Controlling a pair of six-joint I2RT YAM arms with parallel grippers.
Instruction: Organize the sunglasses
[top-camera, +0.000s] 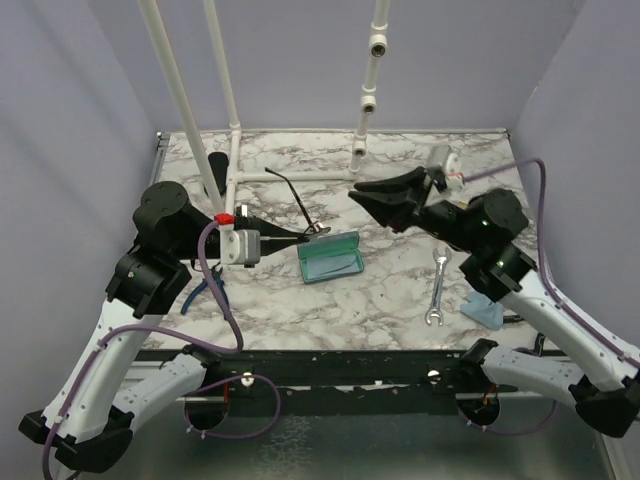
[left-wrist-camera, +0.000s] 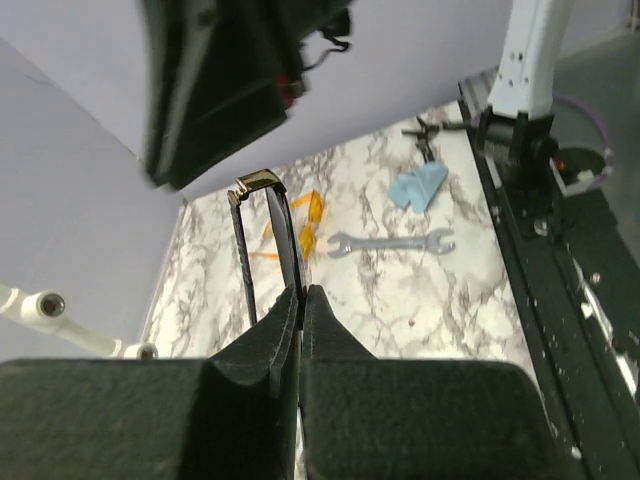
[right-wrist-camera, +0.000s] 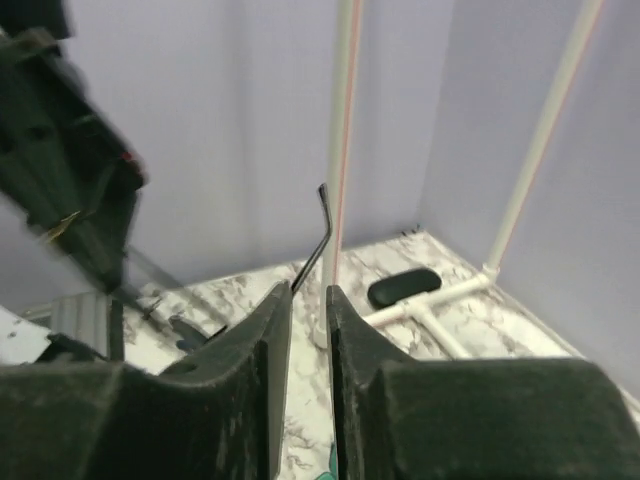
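The dark sunglasses (top-camera: 295, 203) with gold hinges hang above the table, one temple reaching up and back. My left gripper (top-camera: 309, 238) is shut on them; in the left wrist view their gold hinge (left-wrist-camera: 262, 180) and lens stand beyond its tips. The open green case (top-camera: 332, 267) lies on the marble table just below and right of the left fingertips. My right gripper (top-camera: 352, 190) is clear of the sunglasses, to their upper right. Its fingers (right-wrist-camera: 268, 325) show a narrow, empty gap; the temple (right-wrist-camera: 326, 215) passes beyond them. Motion blurs the right arm.
Blue-handled pliers (top-camera: 208, 290) lie at the left, partly under the left arm. A wrench (top-camera: 438, 285) and a light-blue cloth (top-camera: 483, 310) lie on the right. White pipes (top-camera: 300, 176) run along the back. Table in front of the case is clear.
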